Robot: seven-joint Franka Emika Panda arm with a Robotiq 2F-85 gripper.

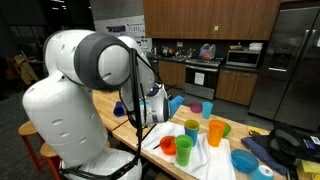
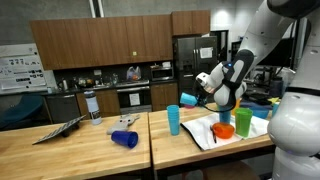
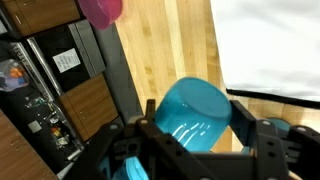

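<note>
A light blue cup (image 3: 192, 108) is gripped and tilted, its wide end facing the wrist camera. My gripper (image 2: 199, 101) is shut on it, with one finger at each side in the wrist view. In exterior view 2 the held cup (image 2: 188, 100) hangs above the table, close above and right of a second, upright blue cup (image 2: 174, 121). Part of another blue surface (image 3: 136, 169) shows below the held cup in the wrist view. From exterior view 1 the held cup (image 1: 176, 102) appears partly behind the arm.
On a white cloth (image 1: 205, 155) stand orange (image 1: 216, 133), yellow (image 1: 191, 128) and green (image 1: 183, 150) cups, with a red bowl (image 1: 168, 145) beside them. A dark blue cup (image 2: 125, 138) lies on its side. The left table area is mostly clear.
</note>
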